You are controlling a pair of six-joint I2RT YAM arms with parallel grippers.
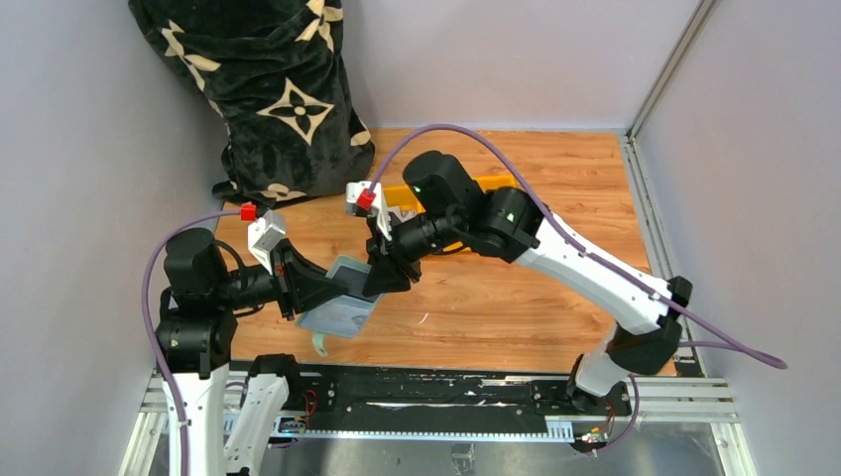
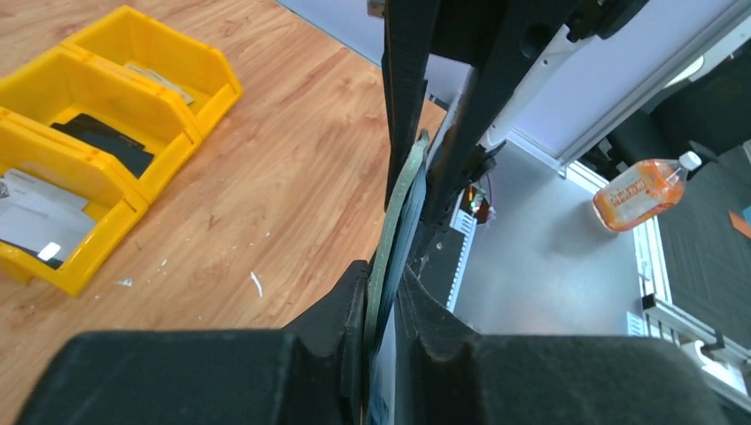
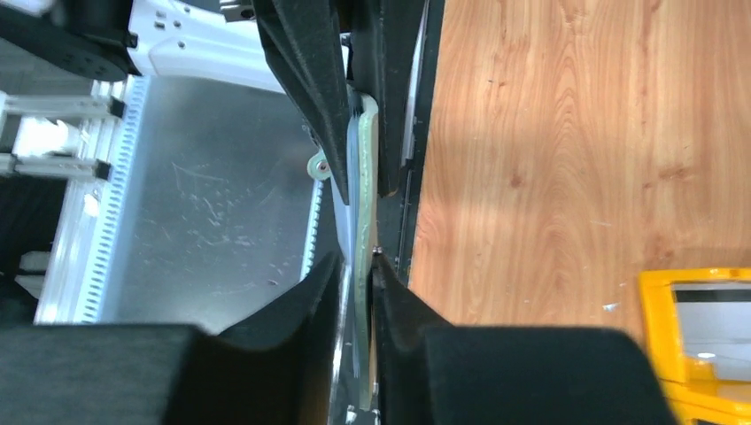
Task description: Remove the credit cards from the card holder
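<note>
A pale blue-green card holder (image 1: 339, 315) with a dark panel is held up between the two arms in the top view. My left gripper is shut on it; edge-on, the holder (image 2: 398, 232) runs between its fingers. From the other side, my right gripper straddles the holder (image 3: 366, 190) with its fingers a little parted, a narrow light gap showing along one finger. Both grippers are close together and cover part of the holder in the top view. No loose card between the grippers can be made out.
The yellow compartment bin (image 2: 146, 190) stands behind the right arm, with cards or papers (image 2: 44, 217) and a dark item (image 2: 104, 140) inside. A patterned dark cushion (image 1: 268, 109) fills the back left. Table to the right is clear.
</note>
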